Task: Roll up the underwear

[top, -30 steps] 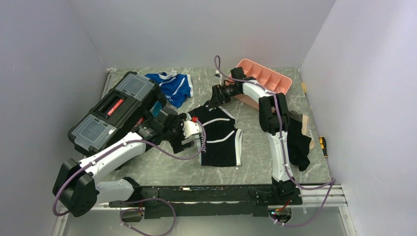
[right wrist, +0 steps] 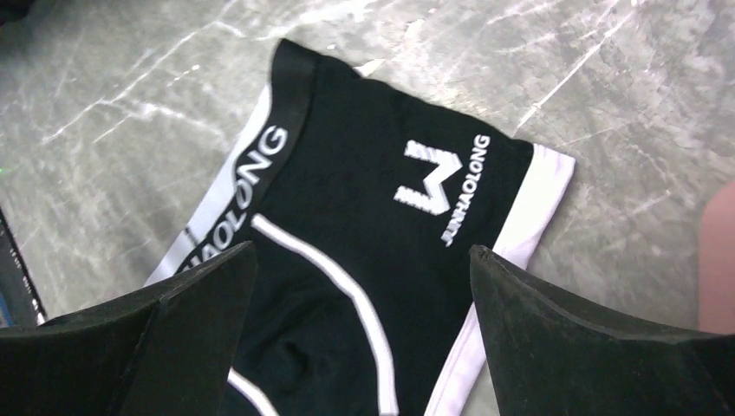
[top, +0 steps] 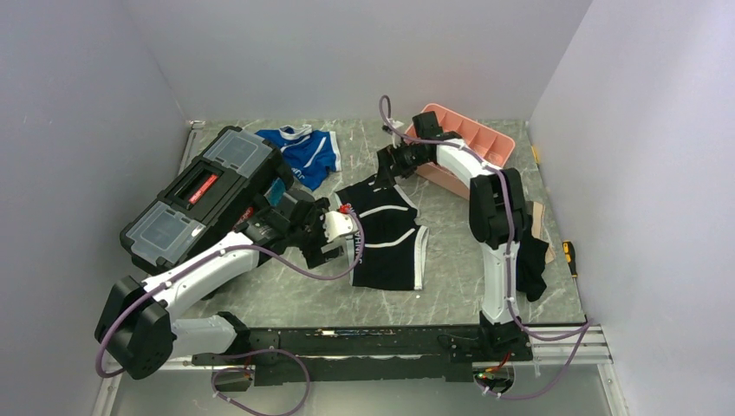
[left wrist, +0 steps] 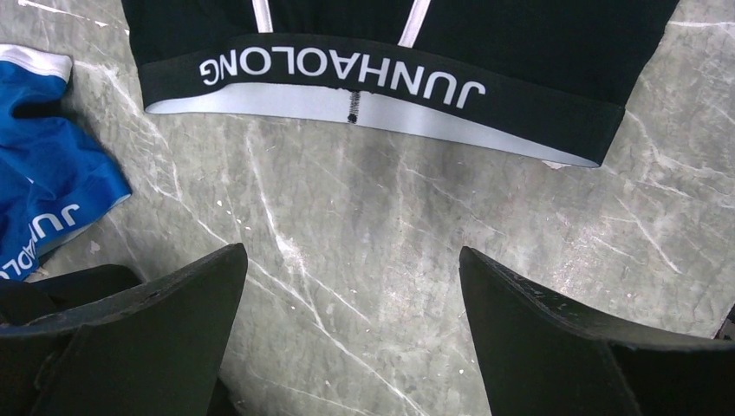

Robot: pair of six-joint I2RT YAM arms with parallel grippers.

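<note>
Black underwear (top: 386, 247) with white piping and white leg hems lies spread on the grey marbled table, its lettered waistband (left wrist: 364, 74) toward my left gripper. Both fingers of the left gripper stand wide apart over bare table just off the waistband. My right gripper is open above the upper leg of the black underwear (right wrist: 347, 173), whose far edge and printed M logo show in the right wrist view. No cloth is held by either gripper. Blue underwear (top: 308, 154) lies apart at the back left.
A pink divided tray (top: 485, 139) stands at the back right, close to the right arm. A black tool case (top: 204, 195) fills the left side. Dark cloth (top: 531, 260) is piled at the right. Bare table lies right of the underwear.
My right gripper has shifted slightly right and let the underwear's upper leg lie flat. The underwear moved slightly toward the back. The left arm is almost still.
</note>
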